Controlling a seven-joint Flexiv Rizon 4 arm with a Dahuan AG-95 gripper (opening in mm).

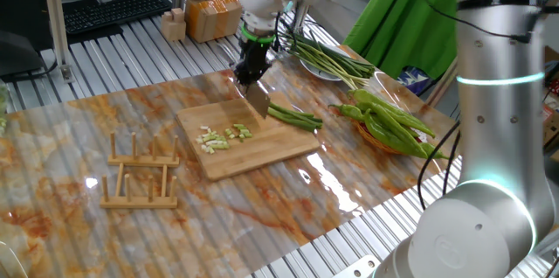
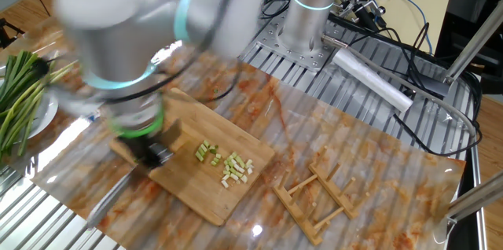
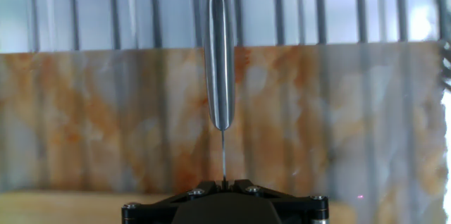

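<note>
My gripper (image 1: 251,80) is shut on a knife over the far edge of the wooden cutting board (image 1: 229,157). The knife's blade (image 1: 258,100) hangs down beside the uncut green stalks (image 1: 295,118); whether it touches them or the board I cannot tell. In the wrist view the knife's metal handle (image 3: 220,62) points straight ahead, and its thin blade runs back into my gripper. Chopped green and white pieces (image 1: 214,141) lie on the board's left half. Exterior view 2 shows the handle (image 2: 114,196) sticking out past the board, while the arm hides the stalks.
A wooden peg rack (image 1: 140,182) stands left of the board. To the right are long green peppers (image 1: 389,125) in a basket and a plate of long green stalks (image 1: 327,59). A cardboard box (image 1: 212,14) sits behind. The table's front middle is clear.
</note>
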